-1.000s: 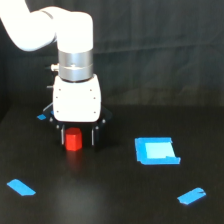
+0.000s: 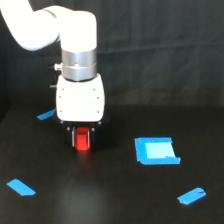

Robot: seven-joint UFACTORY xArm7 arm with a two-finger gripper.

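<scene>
A small red block (image 2: 82,138) is low over the black table, below the white hand of the arm. My gripper (image 2: 82,141) points down with its dark fingers close against the block's left and right sides, shut on it. The hand covers the top of the block. Whether its underside touches the table cannot be made out against the black surface.
A white square (image 2: 159,150) framed in blue tape lies flat to the right. Blue tape strips mark the table at front left (image 2: 20,187), front right (image 2: 191,196) and behind the arm (image 2: 46,115). Between the arm and the square the table is clear.
The fingers have come together from wide apart to close around the red block. Block and hand now sit slightly farther right. The taped square has not moved.
</scene>
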